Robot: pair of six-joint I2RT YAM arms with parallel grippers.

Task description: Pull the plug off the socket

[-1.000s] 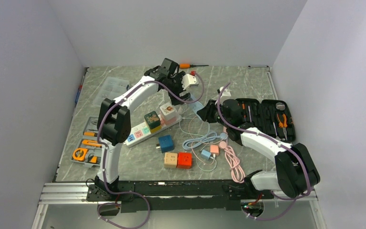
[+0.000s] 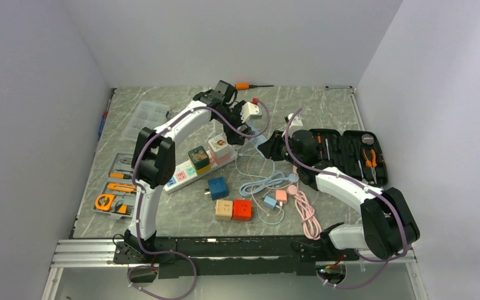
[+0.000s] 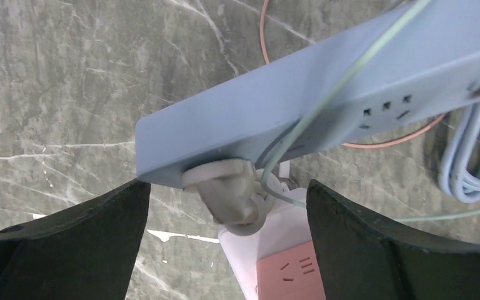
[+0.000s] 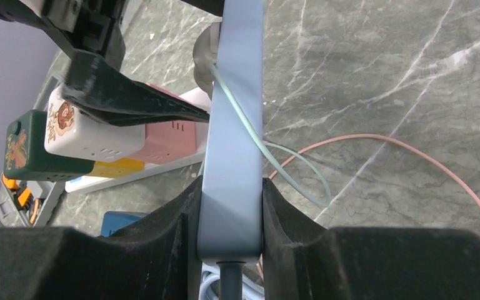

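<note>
A light blue power strip (image 3: 244, 106) is held raised above the table, one end in my right gripper, which is shut on it. A grey plug (image 3: 225, 190) with a pale green cable sits at the strip's far end. My left gripper is open, its fingers either side of that plug. In the top view the left gripper (image 2: 245, 125) is at the strip's upper end, the right gripper (image 2: 269, 149) at the lower.
Below lie a white strip (image 2: 184, 175) with cube adapters, a blue adapter (image 2: 217, 187), coiled cables (image 2: 253, 187) and two cube sockets (image 2: 231, 210). Tool cases (image 2: 369, 159) flank the work area on both sides.
The left gripper shifted slightly right and down around the strip's end. The right arm shows no visible movement.
</note>
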